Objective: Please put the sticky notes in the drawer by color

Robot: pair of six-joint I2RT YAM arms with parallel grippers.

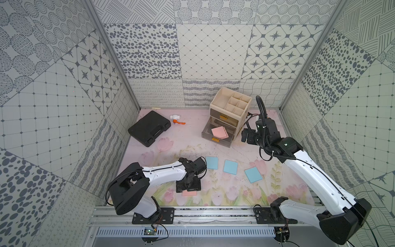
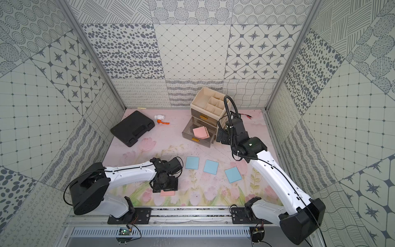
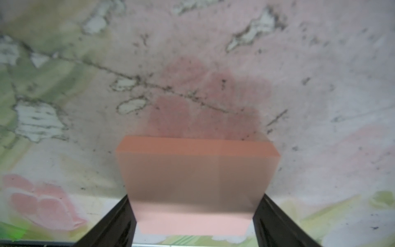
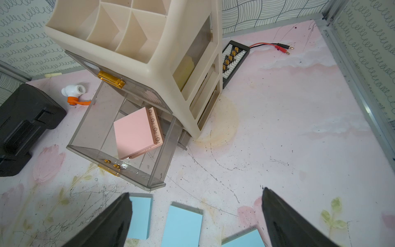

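Near the table's front edge lies a pink sticky-note pad (image 3: 201, 185), partly covered by my left gripper (image 1: 188, 191) in the top views. In the left wrist view the open fingers (image 3: 117, 222) stand on either side of the pad; whether they touch it I cannot tell. Stacked pink pads (image 4: 133, 133) rest inside the pulled-out lower drawer (image 4: 158, 164) of the cabinet. Three blue pads lie on the table: a left one (image 1: 212, 162), a middle one (image 1: 230, 167) and a right one (image 1: 253, 174). My right gripper is open and empty, right of the cabinet.
The cream cabinet (image 1: 231, 101) stands at the back, its upper drawer (image 4: 123, 82) shut. A black case (image 1: 149, 128) and a white-and-orange item (image 1: 177, 119) lie back left. A small board with cables (image 4: 233, 59) sits behind the cabinet. Right of the cabinet the table is clear except for the small board and its cables.
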